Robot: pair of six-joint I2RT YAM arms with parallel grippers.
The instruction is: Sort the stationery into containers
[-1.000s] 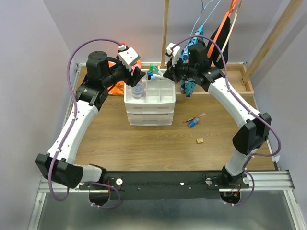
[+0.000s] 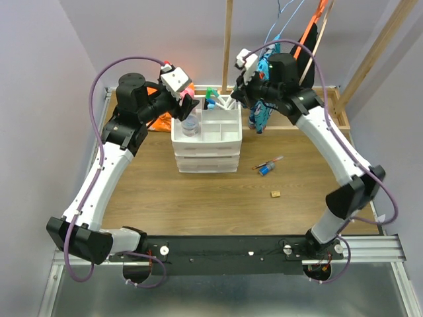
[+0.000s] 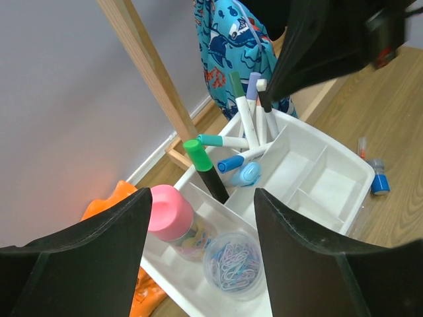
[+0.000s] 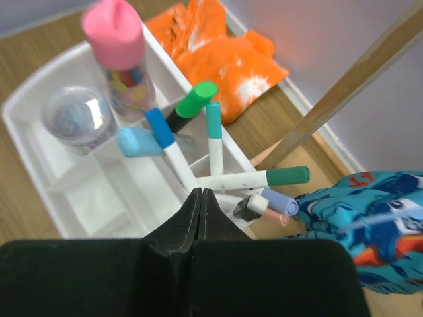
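A white organizer (image 2: 207,162) holds several markers in its far right compartment. In the left wrist view, a blue-capped marker (image 3: 244,158), a teal-capped marker (image 3: 221,140) and a dark-green-capped one (image 3: 243,109) lean there, with a black marker with a green cap (image 3: 206,168) nearby. A pink-lidded container (image 3: 173,214) and a clear tub of paper clips (image 3: 233,265) sit in the left compartment. My left gripper is open above them, its fingers apart and empty. Over the markers, my right gripper is shut; nothing shows between its fingers.
A blue jar (image 2: 266,169) and a thin stick lie on the table right of the organizer, with a small tan block (image 2: 275,194) nearer the front. Blue patterned cloth (image 2: 262,119) hangs behind on the right. The front right compartments are empty.
My right gripper has shifted right and away from the organizer's middle. The left arm has moved slightly. A blue-capped marker between the grippers a second ago now rests in the organizer.
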